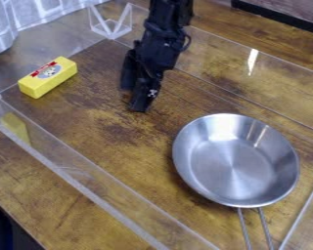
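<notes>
My black gripper point(138, 96) hangs low over the wooden table at the upper middle, pointing down, with its arm rising behind it; whether its fingers are open or shut is not clear. A yellow box point(50, 82) with a label lies to its left. A steel pan point(235, 156) with a long handle sits at the lower right, below and right of the gripper.
Clear plastic walls point(87, 190) run along the left side and near edge. A clear plastic object point(110, 21) stands at the back left. The middle of the wooden table point(120, 156) is free.
</notes>
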